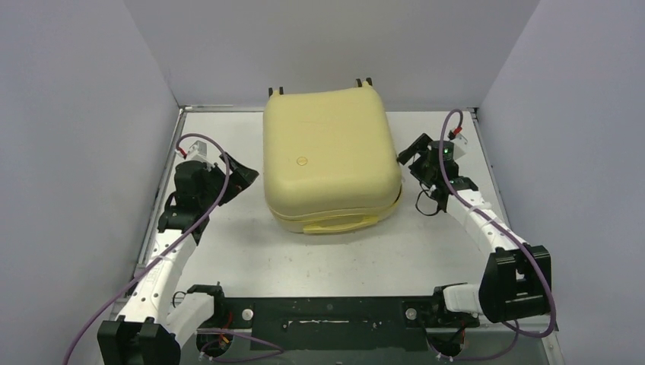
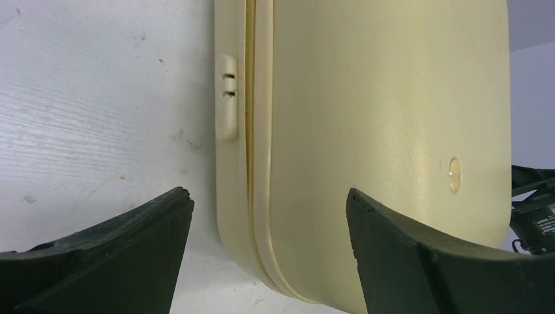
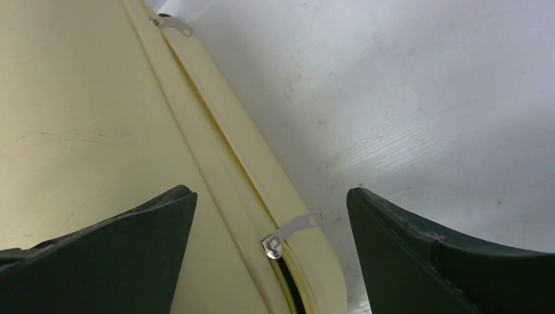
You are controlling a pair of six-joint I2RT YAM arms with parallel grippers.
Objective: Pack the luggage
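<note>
A pale yellow suitcase (image 1: 327, 144) lies flat on the white table, its lid lowered over the base. In the top view a yellow handle (image 1: 340, 226) faces the front edge. Along the seam in the right wrist view, a metal latch (image 3: 288, 232) stands out, with a narrow dark gap beside it. My left gripper (image 1: 245, 173) is open beside the suitcase's left side, nothing between its fingers. On the other side my right gripper (image 1: 403, 158) is open, close against the right edge of the lid; whether it touches is hard to tell. Whatever is inside is hidden.
Two small wheels (image 1: 363, 82) stick out at the suitcase's back, near the rear wall. Bare table (image 1: 342, 266) lies in front of it and on both sides. Grey walls (image 1: 76, 137) bound the workspace.
</note>
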